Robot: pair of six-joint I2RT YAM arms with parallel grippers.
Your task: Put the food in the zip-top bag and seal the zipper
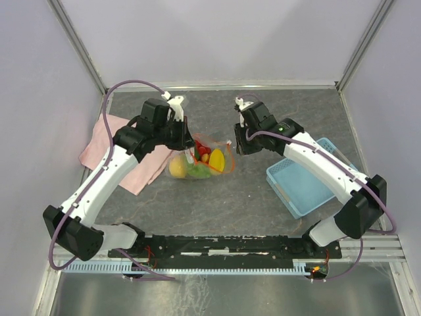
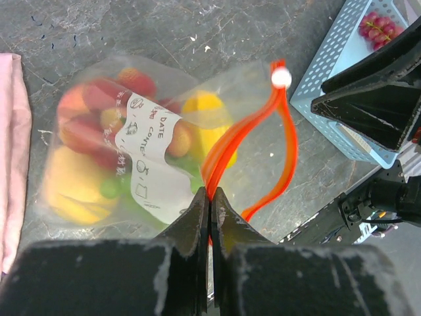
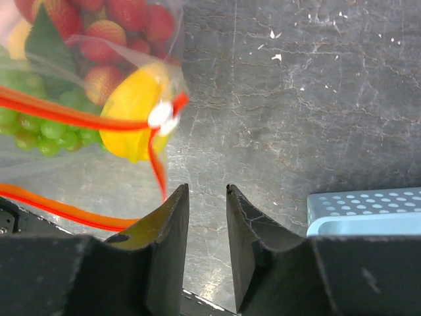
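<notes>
A clear zip top bag [image 1: 197, 175] with an orange zipper edge hangs tilted from my left gripper, which is shut on its orange rim. Inside show red fruit [image 3: 102, 62], a yellow mango-like piece [image 3: 128, 112], green grapes [image 3: 49, 128] and a round yellow fruit [image 2: 72, 187]. The bag's mouth gapes, and the white slider [image 3: 161, 117] sits at its free corner. Apart from that corner, to its right, my right gripper is part open with only bare table seen between its fingers.
At the right stands a blue perforated basket [image 1: 299, 187]; red grapes [image 2: 380, 29] lie in it. A pink cloth [image 1: 118, 148] is spread at the left. The grey table [image 1: 263, 201] is clear in front of the bag.
</notes>
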